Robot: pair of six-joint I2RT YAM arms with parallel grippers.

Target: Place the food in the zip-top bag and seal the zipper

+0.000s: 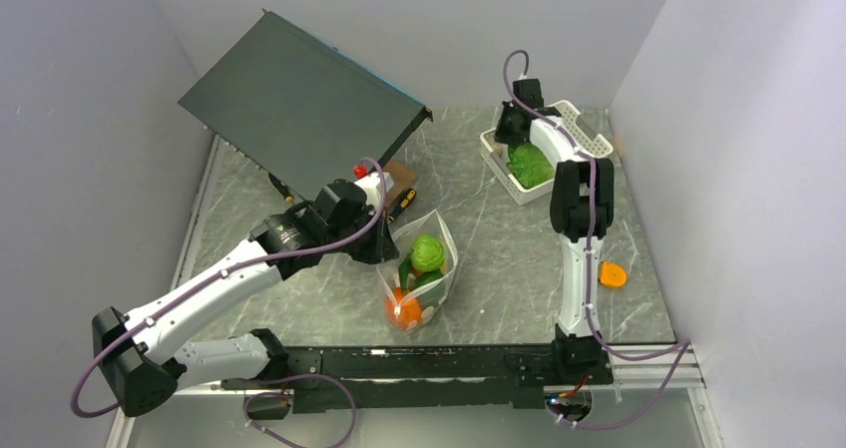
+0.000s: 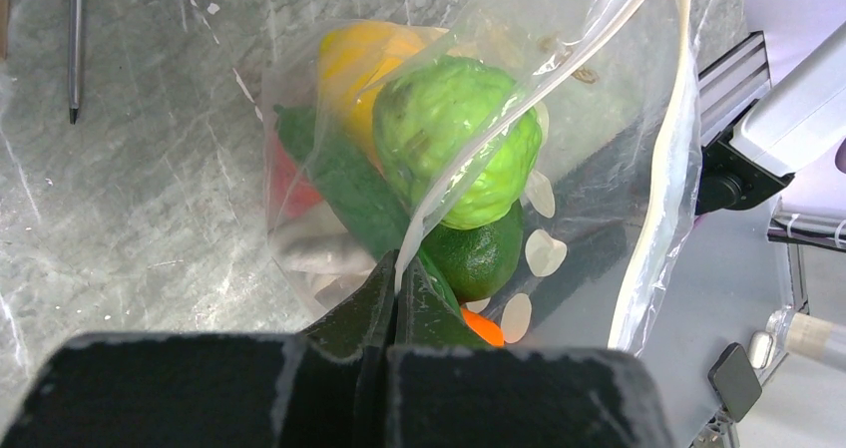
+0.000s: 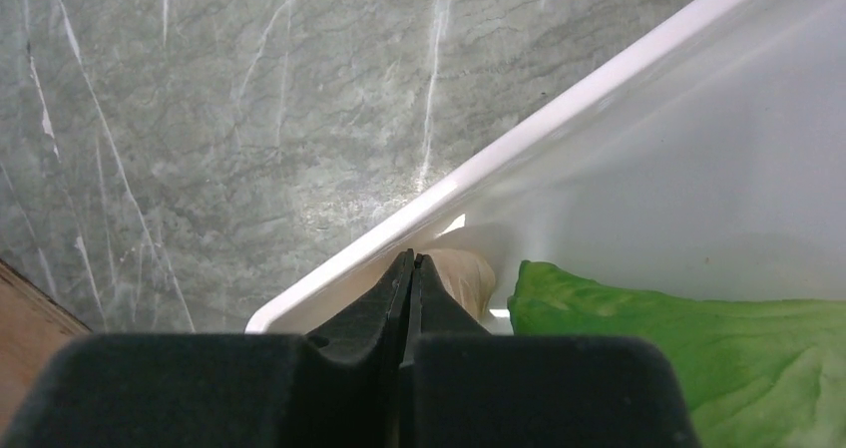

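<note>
The clear zip top bag (image 1: 439, 230) stands open-mouthed on the counter, with a green fruit (image 2: 454, 139), an avocado (image 2: 477, 258), a yellow item (image 2: 361, 64) and other food inside. My left gripper is shut on the bag's rim. At the back right, my right gripper reaches into the white basket (image 3: 559, 119), its fingertips closed together with nothing between them. A tan, garlic-like bulb (image 3: 467, 276) sits behind and beside those fingers, partly hidden by them, against the basket wall. Green leafy lettuce (image 3: 688, 353) lies to its right.
A dark tilted panel (image 1: 299, 99) covers the back left. Near its lower edge lie a yellow-handled tool (image 1: 402, 204) and a brown board (image 1: 399, 177). An orange round object (image 1: 612, 275) rests by the right arm. Counter between bag and basket is clear.
</note>
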